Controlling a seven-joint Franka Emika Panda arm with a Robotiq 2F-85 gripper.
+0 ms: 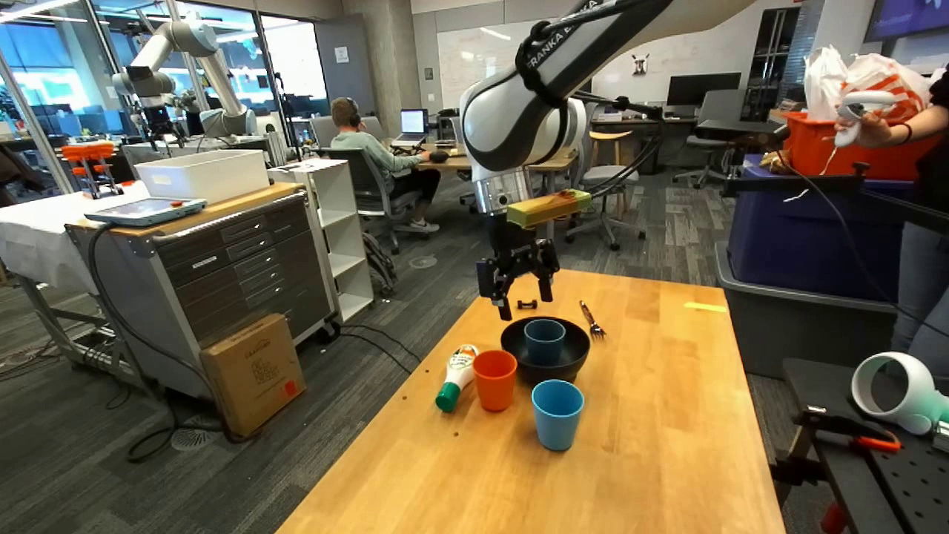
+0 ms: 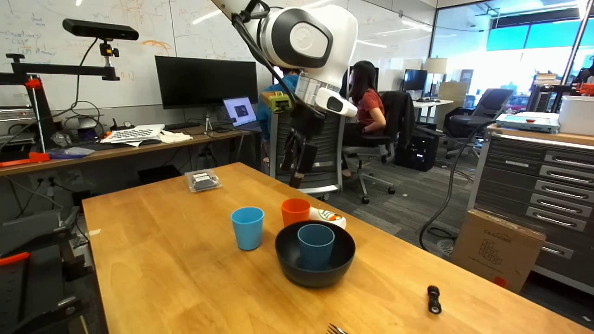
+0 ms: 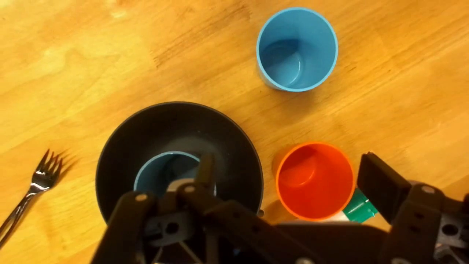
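Note:
My gripper [image 1: 525,301] is open and empty, raised above the table with its fingers spread. Below it is a black bowl [image 2: 286,257], and a dark blue cup [image 2: 315,253] stands upright inside that bowl. In the wrist view one finger [image 3: 205,169] covers part of this cup. An orange cup [image 3: 315,181] is upright on the wood beside the bowl, and a lighter blue cup [image 1: 557,415] stands apart from both. A white bottle with a green cap [image 1: 456,377] lies on its side by the orange cup; the wrist view shows only a bit of it.
Near the bowl lie a fork [image 3: 41,181] and a small black dumbbell-shaped piece [image 2: 434,300]. A clear packet [image 2: 203,180] rests near a table edge in the second exterior view. Much of the wooden table [image 1: 658,427] is bare.

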